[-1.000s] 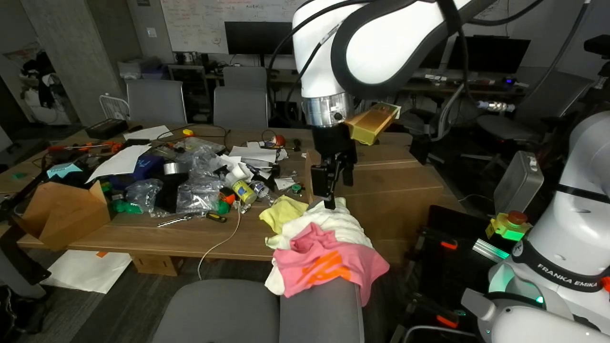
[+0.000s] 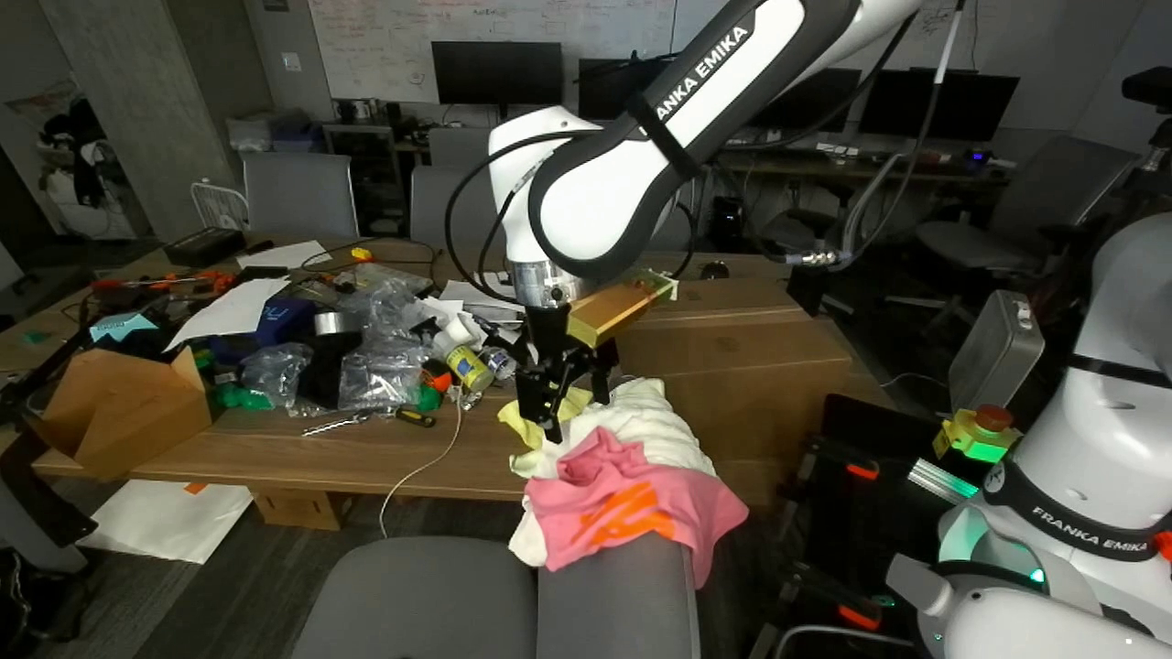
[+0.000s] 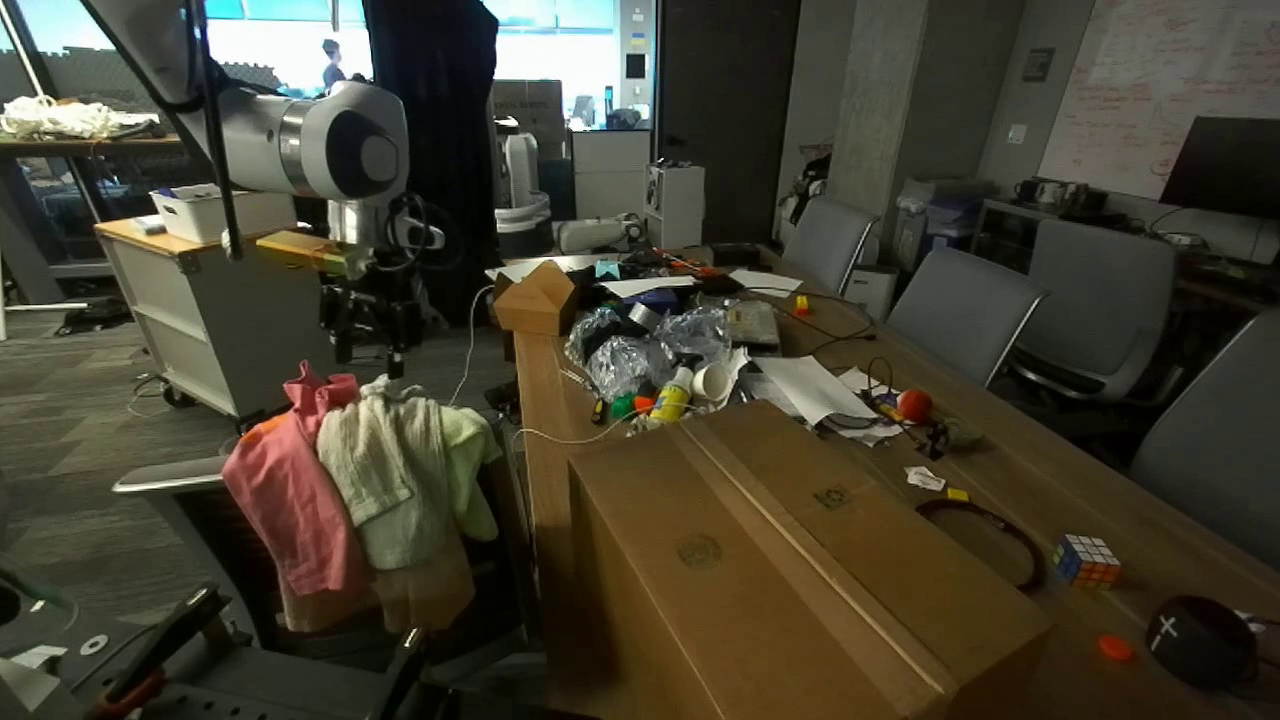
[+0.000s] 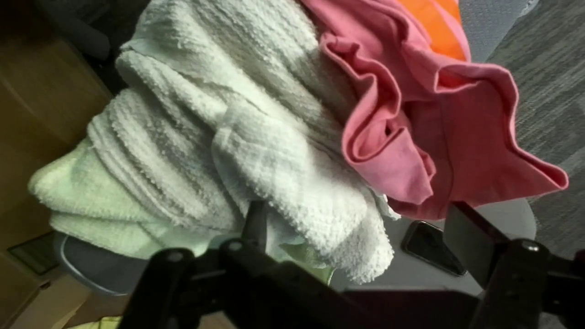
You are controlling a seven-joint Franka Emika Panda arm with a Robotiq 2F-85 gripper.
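My gripper (image 2: 571, 419) hangs just above the cloths draped over a chair back, its fingers apart and nothing held. In the wrist view a white towel (image 4: 263, 126) fills the middle, passing behind the left finger (image 4: 255, 227). To its right lies a pink cloth (image 4: 384, 126) with an orange patch, above the right finger (image 4: 471, 236). A pale yellow-green towel (image 4: 98, 203) shows at the left, partly under the white one. From exterior view 2, the gripper (image 3: 369, 360) is over the top of the white towel (image 3: 390, 480); whether it touches cannot be told.
A phone (image 4: 433, 246) lies on the chair seat. The table (image 2: 363, 456) beside the chair bears a heap of bags and tools at the left. A large cardboard box (image 3: 768, 564) stands close to the cloths. Open floor (image 3: 72, 396) lies on the chair's other side.
The arm has moved left and lower in exterior view 1, keeping the gripper over the towels. The cloths have not visibly moved.
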